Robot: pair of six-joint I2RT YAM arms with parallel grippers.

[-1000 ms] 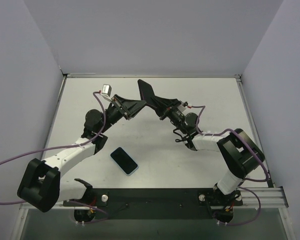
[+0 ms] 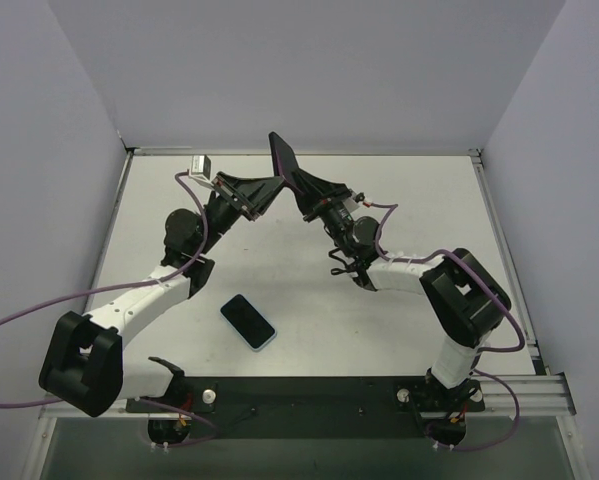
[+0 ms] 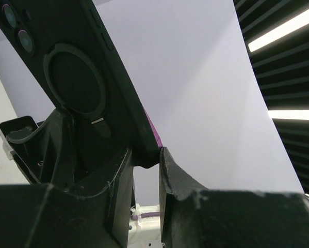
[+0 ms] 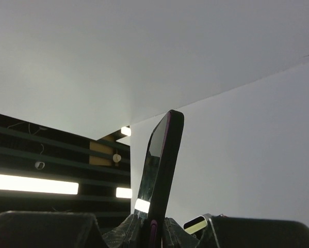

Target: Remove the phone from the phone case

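Note:
A phone in a black case [image 2: 283, 157] is held up in the air between my two grippers, tilted. Its camera lenses and ring-marked back [image 3: 76, 81] fill the upper left of the left wrist view. From the right wrist it appears nearly edge-on, with the glossy screen [image 4: 156, 143] facing left and a thin pink line along the edge. My right gripper is shut on the cased phone near its lower end. The fingertips of my left gripper lie around a lower corner of the case; how tightly is unclear.
Flat on the white table [image 2: 329, 325] lies another dark-screened phone [image 2: 248, 322] with a pale blue edge, towards the front left. Otherwise the tabletop is bare. Grey walls stand at the back and sides.
Both grippers have shifted slightly left and away from the front, carrying the cased phone with them. It looks a little more upright and narrower from above.

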